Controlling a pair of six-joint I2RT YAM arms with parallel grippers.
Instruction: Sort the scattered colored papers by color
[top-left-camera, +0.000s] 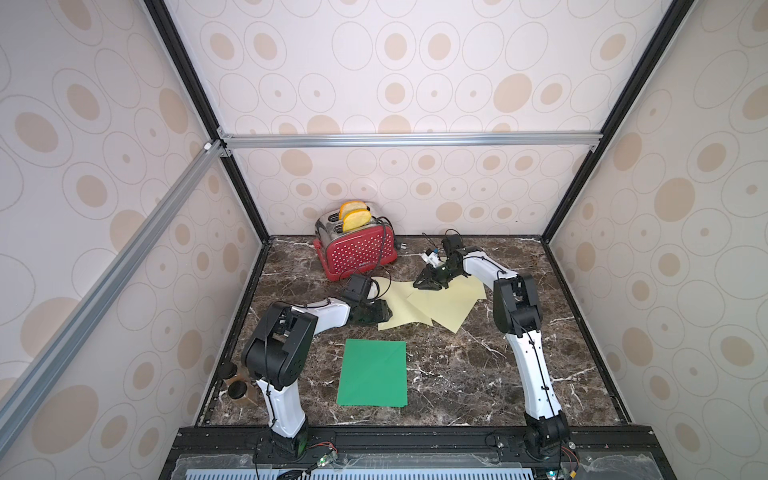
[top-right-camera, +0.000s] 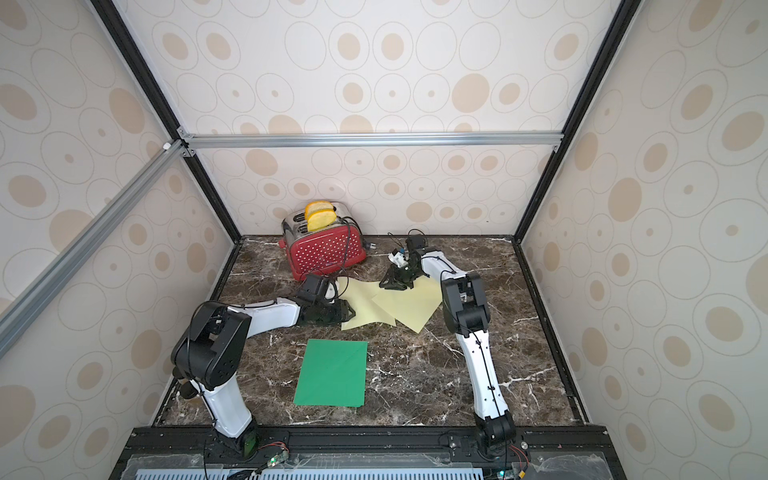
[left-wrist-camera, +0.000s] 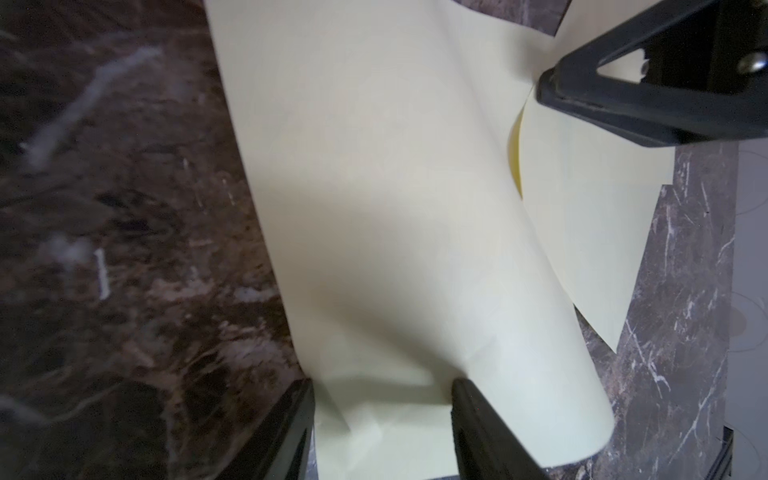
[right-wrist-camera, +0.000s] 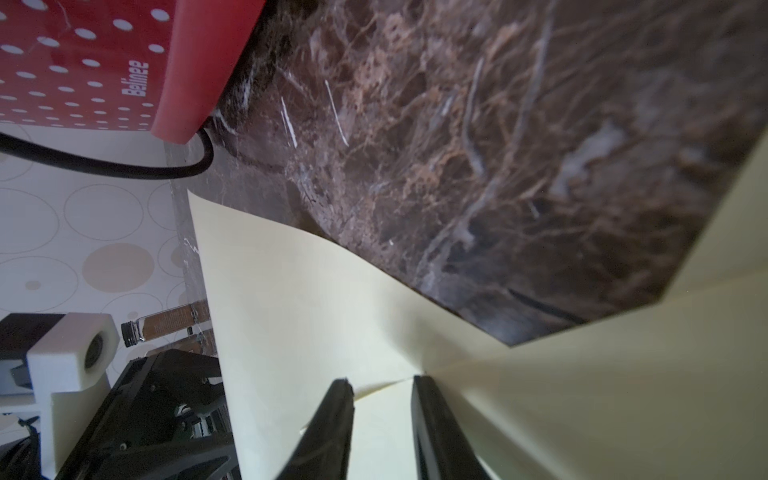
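Two or more pale yellow papers lie overlapped at mid-table: a left sheet (top-left-camera: 399, 311) and a right sheet (top-left-camera: 449, 305). Closer to the front lies a flat green paper (top-left-camera: 373, 373). My left gripper is open over the end of the left sheet, which bulges upward between and beyond the fingers in the left wrist view. In the right wrist view, my right gripper has a gap between its fingers, low over yellow paper near one sheet's edge; no paper shows clearly pinched. The arms partly cover the sheets in both top views.
A red dotted toaster (top-left-camera: 357, 252) with yellow slices stands at the back left, its black cord (right-wrist-camera: 104, 164) hanging near the papers. Small dark round items (top-left-camera: 237, 389) sit by the left edge. The front right of the table is clear.
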